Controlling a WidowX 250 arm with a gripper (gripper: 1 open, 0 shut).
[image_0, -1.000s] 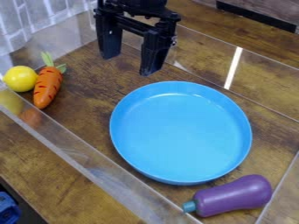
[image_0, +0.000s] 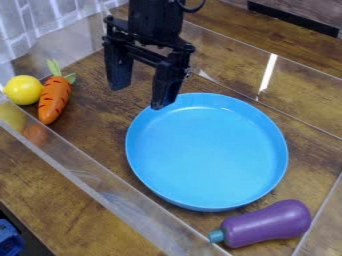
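My black gripper (image_0: 142, 80) hangs at the top centre, open, its two fingers pointing down above the back left of a blue plate (image_0: 206, 150), nothing seen between them. A toy carrot (image_0: 54, 98) lies on the wooden surface at the left, a yellow lemon (image_0: 20, 88) beside it. A purple eggplant (image_0: 267, 222) lies at the lower right, in front of the plate.
Clear low walls border the wooden surface on the left and front. A small blue object (image_0: 7, 239) shows at the lower left corner. The plate is empty, and the wood between carrot and plate is clear.
My gripper has come down in the view, toward the plate's back edge, and shifted slightly left. The plate, carrot, lemon and eggplant have not moved.
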